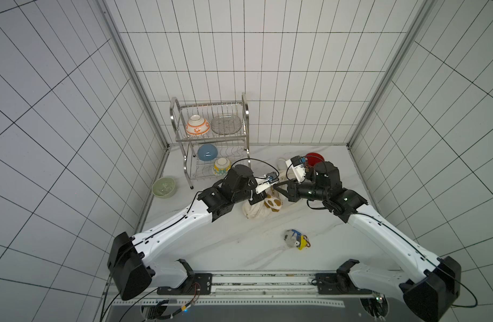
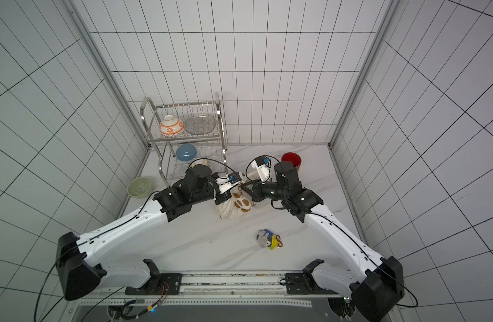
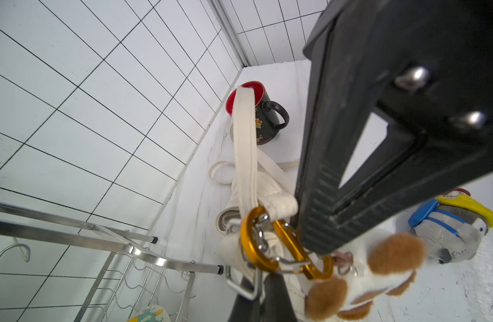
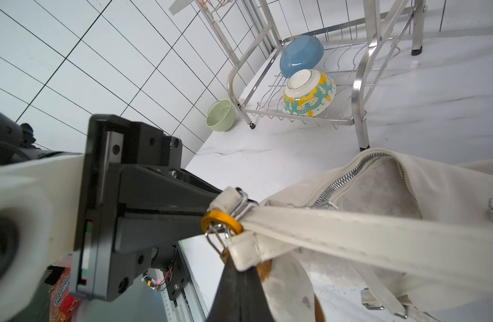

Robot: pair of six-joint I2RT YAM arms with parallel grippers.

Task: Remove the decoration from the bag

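The cream bag (image 4: 450,187) hangs with its strap (image 3: 247,145) and metal rings at both grippers. A gold carabiner (image 3: 251,238) links the rings to the plush decoration (image 3: 364,279), white with brown patches. My left gripper, pointing right, is shut at a metal ring of the strap. Facing it closely, my right gripper is shut against the carabiner's lower end. Both tips are partly covered by hardware, so the exact grip is hard to see. In the right wrist view the decoration (image 4: 289,289) sits just behind the right fingertips.
A grey, blue and yellow plush (image 1: 296,238) lies on the table in front. Behind the arms stands a black mug, red inside (image 3: 265,115). The dish rack (image 1: 211,134) with bowls is at the back left, beside a green bowl (image 1: 164,187). The front table is mostly clear.
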